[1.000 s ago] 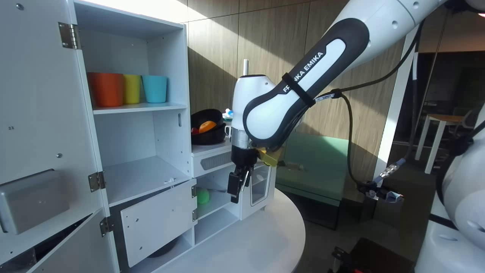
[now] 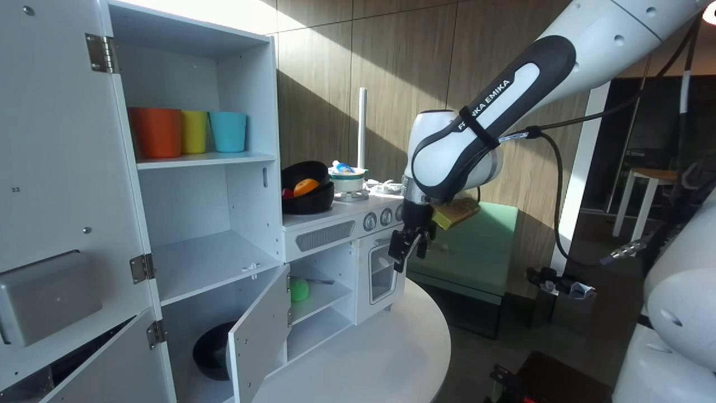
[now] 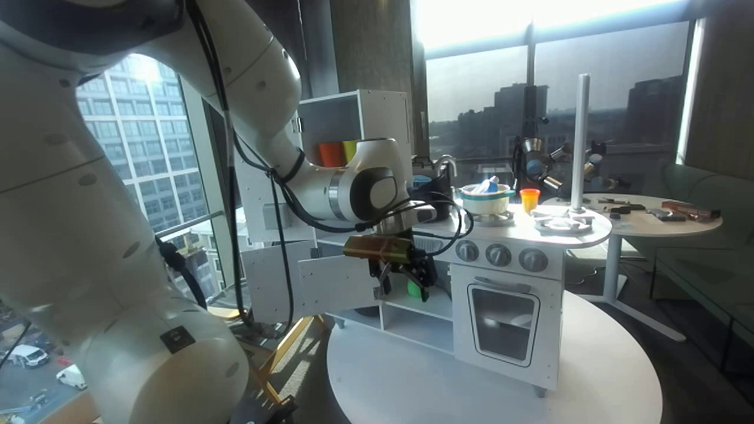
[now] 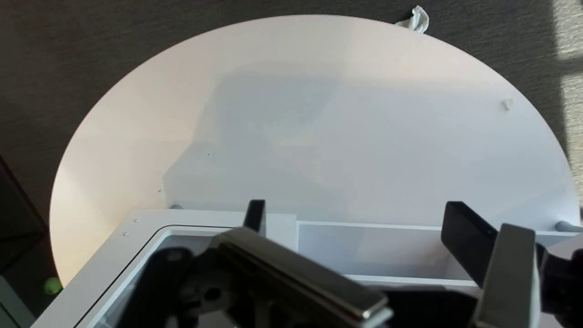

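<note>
My gripper (image 2: 412, 252) hangs in front of the white toy kitchen's open shelves, pointing downward. In the wrist view its black fingers (image 4: 463, 232) are spread wide, with nothing between them. A small white cabinet door (image 2: 262, 334) stands swung outward on its right-hand hinges, well to the left of the gripper in the first exterior view. Behind that door, a black bowl (image 2: 213, 350) is partly hidden inside the lower cabinet. A green round item (image 2: 299, 289) sits on the open shelf beside the hinges. In the second exterior view the gripper (image 3: 406, 288) hangs before the kitchen's open shelves.
Orange (image 2: 158, 133), yellow (image 2: 194, 132) and blue (image 2: 228, 131) cups stand on the upper shelf. Black bowls (image 2: 310, 195) and a pot (image 3: 486, 201) rest on the countertop. Another low door (image 2: 114, 366) juts out at the left. The round white table (image 4: 328, 136) is largely bare.
The arm and gripper have moved right and up in the first exterior view, away from the small door. That door has swung farther outward, exposing more of the black bowl.
</note>
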